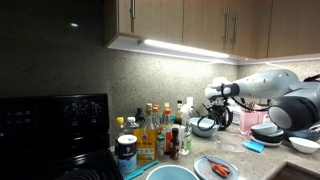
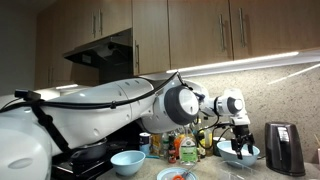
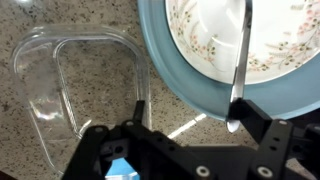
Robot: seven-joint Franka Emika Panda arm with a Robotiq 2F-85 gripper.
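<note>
Open, my gripper hangs with its fingers well apart, bare speckled counter showing between them. In the wrist view a blue-rimmed bowl (image 3: 172, 65) lies beyond the fingers, its pale inside dotted with a floral pattern. A slim metal utensil (image 3: 245, 45) leans across the bowl's rim, its end beside my right finger; whether they touch, I cannot tell. To the left is a clear plastic container (image 3: 98, 37), partly behind my left finger. In exterior view 2, my gripper (image 2: 243, 142) is over the pale blue bowl (image 2: 250, 156).
Several bottles (image 1: 150, 135) crowd the counter left of the arm. A plate (image 1: 213, 168) with red items and a bowl (image 1: 172, 173) lie in front. A dark toaster-like appliance (image 2: 284, 148) stands close to my gripper's right, while cabinets (image 1: 190, 22) hang overhead.
</note>
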